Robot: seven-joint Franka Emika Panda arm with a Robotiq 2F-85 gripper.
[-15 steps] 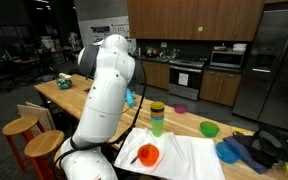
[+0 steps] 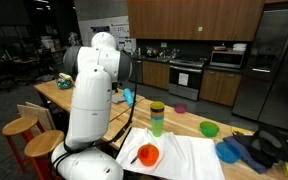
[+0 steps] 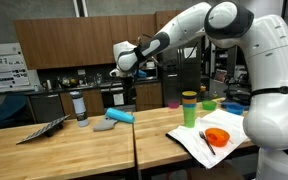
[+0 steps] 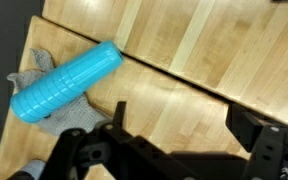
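My gripper is open above the wooden tabletop, its two dark fingers wide apart with only bare wood and a dark table seam between them. A bright blue cylinder (image 4: 68,80) lies on its side over a crumpled grey cloth (image 4: 87,115), up and left of the gripper and apart from it in the wrist view. The same blue cylinder (image 3: 121,116) shows on the far table in exterior view 2.
On the near table, a white cloth (image 2: 189,160) holds an orange bowl (image 2: 148,155) and a stack of coloured cups (image 2: 157,120). A green bowl (image 2: 210,129) and a blue bowl (image 2: 228,152) stand to the right. A silver canister (image 3: 79,106) stands on the far table.
The upper part of my arm has moved up and to the left in exterior view 1. The bowls and cup stack have stayed where they were.
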